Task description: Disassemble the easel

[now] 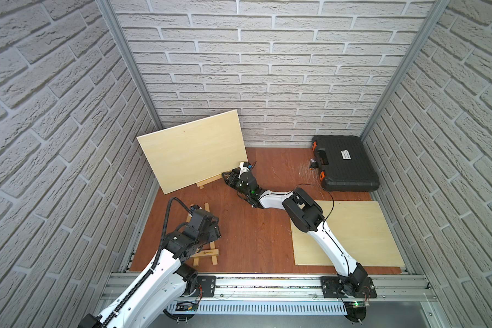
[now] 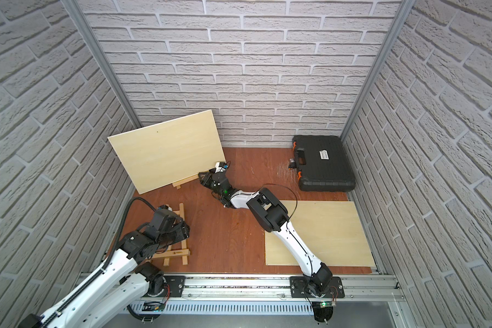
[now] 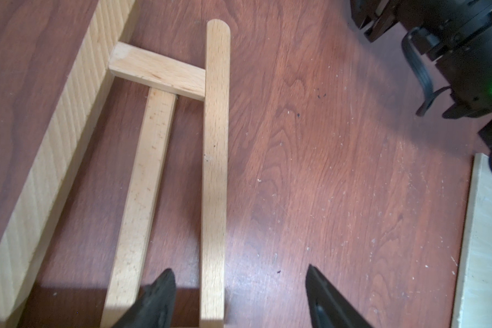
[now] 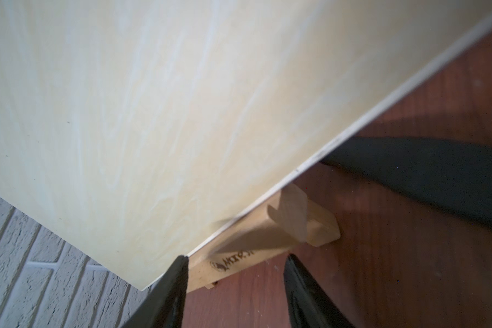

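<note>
A large pale board (image 1: 194, 150) leans at the back left, with a wooden bar (image 4: 240, 254) below its lower edge. My right gripper is open close to that bar; nothing is between its fingers. A wooden frame of slats, with a long slat (image 3: 215, 164) and a short crosspiece (image 3: 158, 68), lies at the front left beneath my left arm. Above this frame my left gripper stands open and empty, the long slat showing between its fingertips. In the top views the left arm covers part of the frame.
A second pale board (image 1: 355, 235) lies flat at the front right. At the back right sits a black case (image 1: 346, 164). The table's middle is mostly clear.
</note>
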